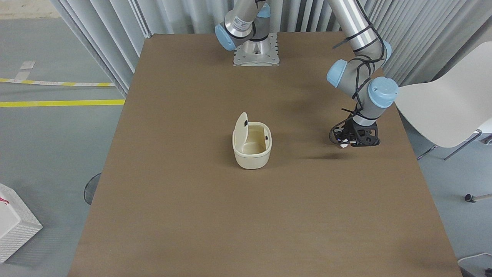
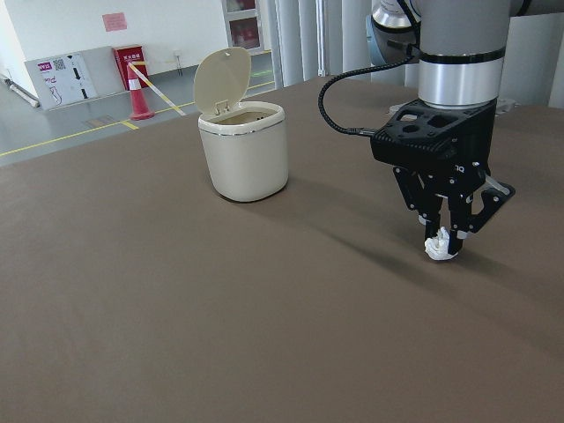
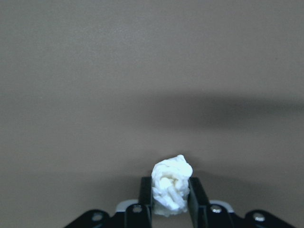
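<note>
My black gripper (image 2: 443, 240) is low at the table's right part, shut on a crumpled white paper ball (image 3: 171, 185), which sits between the fingertips at or just above the tabletop. In the front view the gripper (image 1: 346, 141) mostly hides the ball. A cream bin (image 1: 251, 157) with its lid raised stands left of the gripper, apart from it; in the left view the bin (image 2: 244, 163) is behind and left of the gripper.
The brown table (image 1: 230, 207) is otherwise clear in front. My arm (image 1: 240, 27) is mounted at the back edge. A white chair (image 1: 442, 97) stands beside the right edge.
</note>
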